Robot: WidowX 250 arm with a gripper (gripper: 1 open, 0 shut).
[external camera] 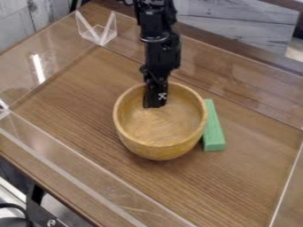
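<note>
My gripper [155, 94] is at the far rim of a round wooden bowl [158, 139], its fingers reaching down at the rim, shut on it as far as the view shows. The dark arm comes down from the top centre. The bowl is empty apart from the fingertips.
A green bar [213, 129] lies just right of the bowl on the wooden table [83, 151]. Clear plastic pieces [97, 28] stand at the back left. The table is otherwise free to the left, front and right.
</note>
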